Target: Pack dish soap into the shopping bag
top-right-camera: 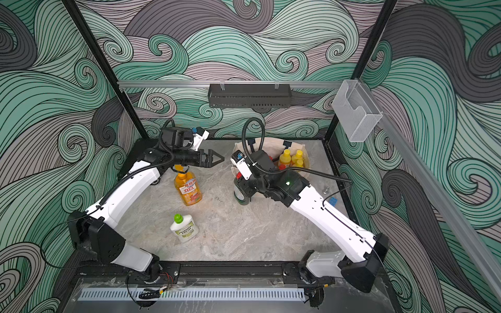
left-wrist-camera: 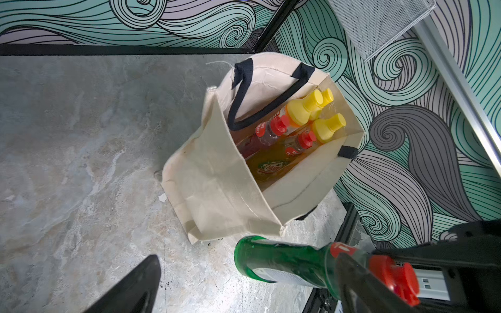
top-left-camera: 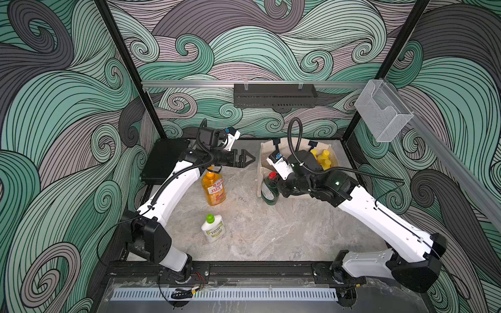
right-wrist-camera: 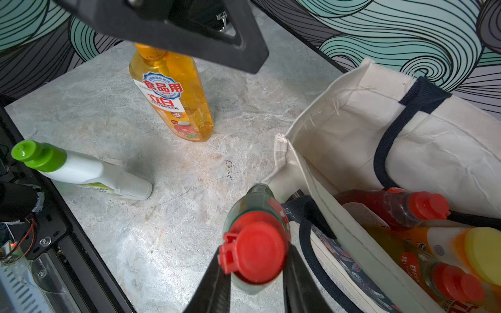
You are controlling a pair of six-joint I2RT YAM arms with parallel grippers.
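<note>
A green bottle with a red cap [right-wrist-camera: 258, 247] is between the fingers of my right gripper, just in front of the cream shopping bag [left-wrist-camera: 208, 187]; whether they grip it is hard to tell. My left gripper [top-left-camera: 245, 159] is open and empty, left of the bag. An orange dish soap bottle [right-wrist-camera: 172, 104] stands on the table below the left arm. A white bottle with a green cap [right-wrist-camera: 104, 172] stands nearer the front edge.
The bag holds several bottles with red and yellow caps [left-wrist-camera: 300, 112]. A black board [top-left-camera: 161, 161] lies at the back left. The front middle of the table [top-left-camera: 261, 234] is clear.
</note>
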